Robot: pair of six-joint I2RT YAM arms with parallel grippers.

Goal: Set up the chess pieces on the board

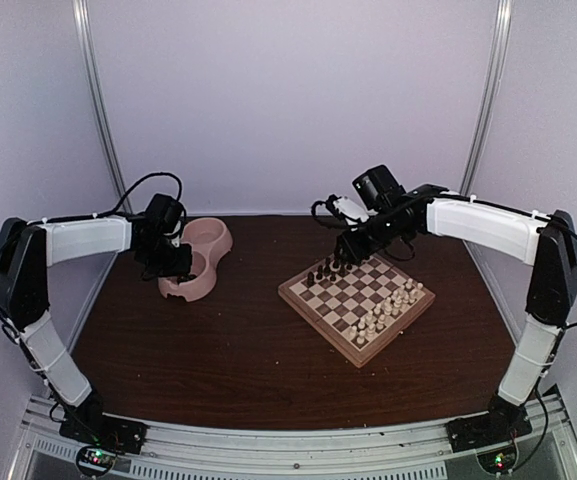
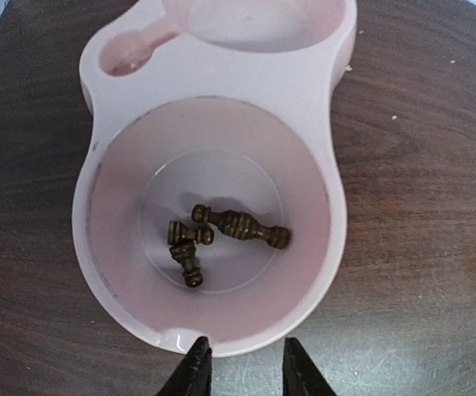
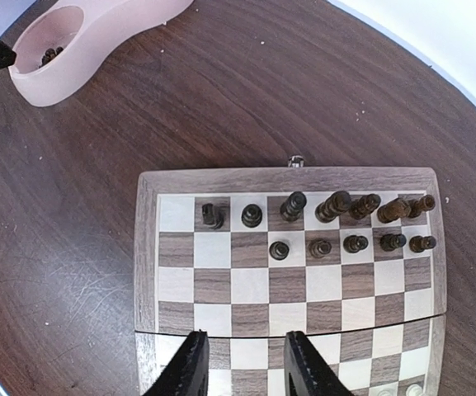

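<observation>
Dark chess pieces stand in two partial rows along one edge of the chessboard (image 3: 250,285) in the right wrist view; one dark piece (image 3: 213,216) is near the corner. White pieces (image 1: 384,308) line the opposite side in the top view. Four dark pieces (image 2: 238,224) lie on their sides in the pink bowl (image 2: 332,198). My left gripper is part open at the bowl's near rim, with nothing between its fingers. The right gripper hangs above the board, part open and empty.
The second hollow of the pink double bowl (image 2: 262,21) looks empty where it shows. Dark wooden table (image 1: 228,350) lies bare between bowl and board and along the front. Pale walls stand at the back and sides.
</observation>
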